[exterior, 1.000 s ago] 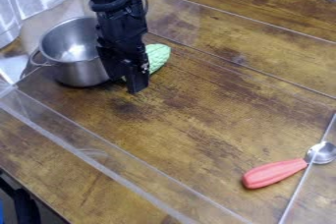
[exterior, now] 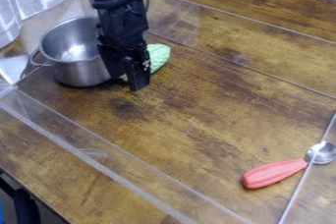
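Observation:
My black gripper [exterior: 132, 71] reaches down just right of a steel pot [exterior: 69, 51], low over the wooden table, in front of a pale green object [exterior: 159, 55], maybe a toy vegetable, that it partly hides. Whether the fingers are open or shut on that object cannot be made out.
A spoon with a pink handle [exterior: 273, 172] lies at the front right. The middle and back right of the table [exterior: 223, 90] are clear. Clear panels or edges run along the sides, and a white object sits at the far left.

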